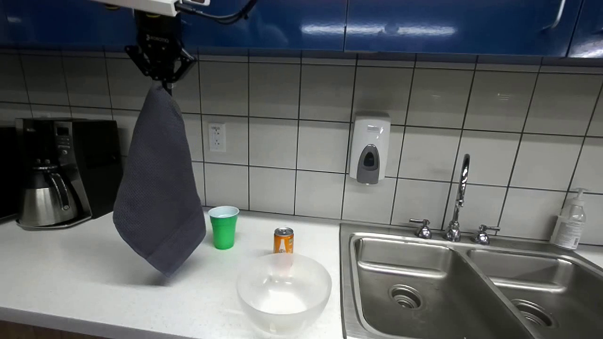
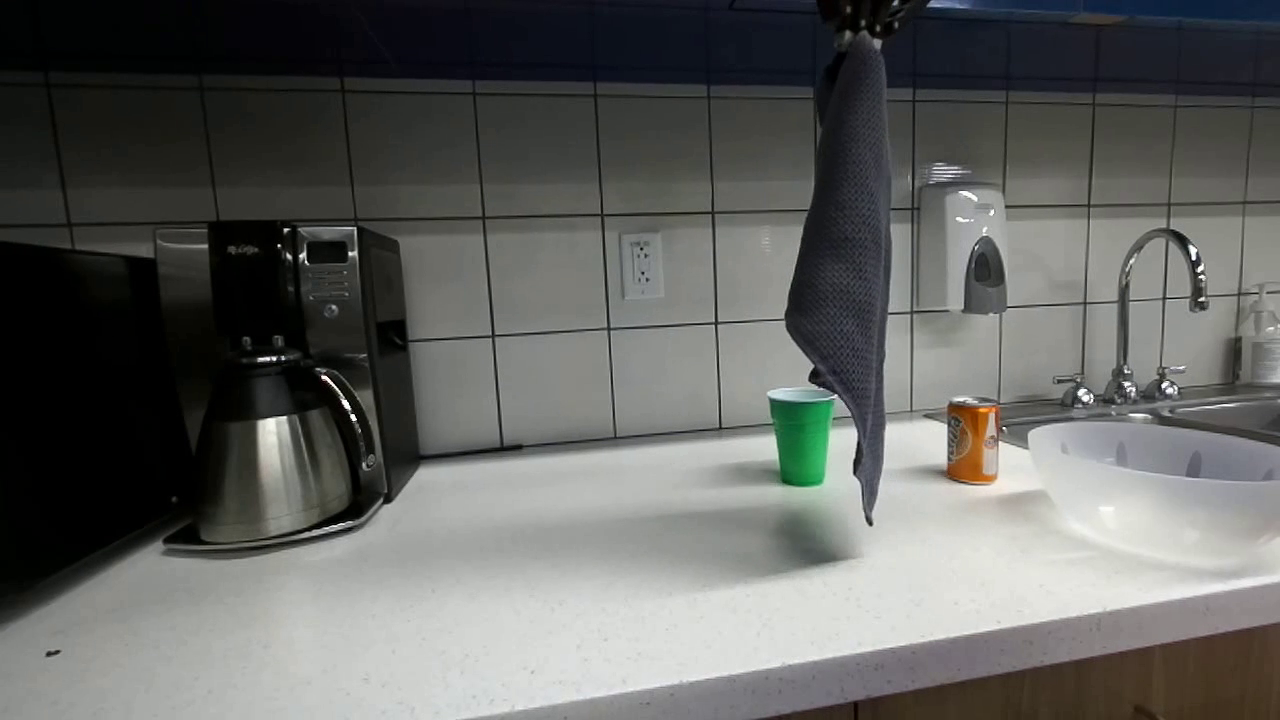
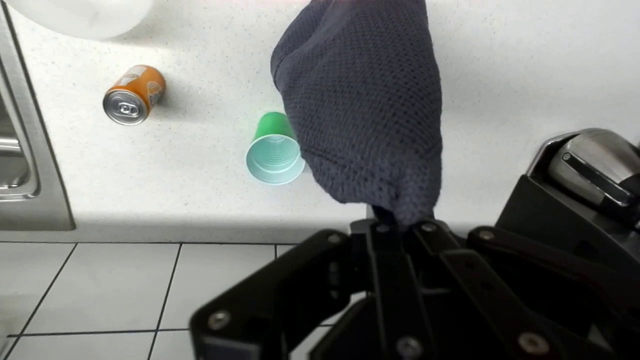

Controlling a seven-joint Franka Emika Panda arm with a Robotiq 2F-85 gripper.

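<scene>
A dark grey cloth (image 1: 161, 186) hangs by its top from my gripper (image 1: 165, 84), which is shut on it high over the counter. Seen from the other side, the cloth (image 2: 846, 228) drops in a narrow fold, its lowest corner a little above the counter. In the wrist view the fingertips pinch one end of the cloth (image 3: 372, 102), and folds partly cover them. A green cup (image 1: 224, 227) stands upright just right of the cloth. Beyond it are an orange can (image 1: 283, 240) and a translucent bowl (image 1: 284, 294), which looks empty.
The coffee maker (image 2: 288, 384) with its steel carafe stands at the left, against the wall. A double sink (image 1: 407, 282) lies right of the bowl. The white counter (image 2: 540, 576) is clear between coffee maker and cup. Blue cabinets (image 1: 463, 25) hang overhead.
</scene>
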